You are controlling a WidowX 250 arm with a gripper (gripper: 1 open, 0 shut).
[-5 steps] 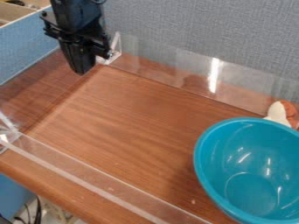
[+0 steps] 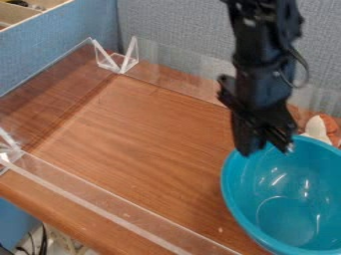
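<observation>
My black gripper [image 2: 250, 134] hangs at the upper right of the camera view, its tip low over the back left rim of a teal bowl [image 2: 286, 204]. The gripper looks shut, with nothing visible between its fingers, though its lower end is dark and hard to make out. Behind the bowl, partly hidden by the gripper, lie a white object [image 2: 316, 129] and an orange one [image 2: 332, 132].
The wooden table [image 2: 140, 144] is clear across its middle and left. Clear plastic edging with white corner brackets [image 2: 115, 60] runs along its sides. Blue-grey padded walls stand behind and at the left.
My gripper has swept from the upper left across to the right and down, arriving over the bowl. The bowl has not visibly moved.
</observation>
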